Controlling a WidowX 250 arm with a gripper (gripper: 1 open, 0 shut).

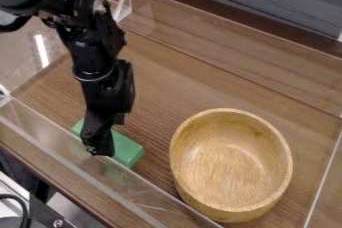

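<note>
A black robot arm reaches down from the upper left, and its gripper (98,138) is low at the near left, just behind the clear front wall. Under and beside it lies a green block (126,151), partly covered by the fingers. Whether the fingers are open or closed on the block cannot be made out. To the right stands a round wooden bowl (230,157), empty.
The wooden table (227,57) is clear behind the bowl and gripper. Clear acrylic walls border it at the front, back and right. A grey panel (241,2) rises behind.
</note>
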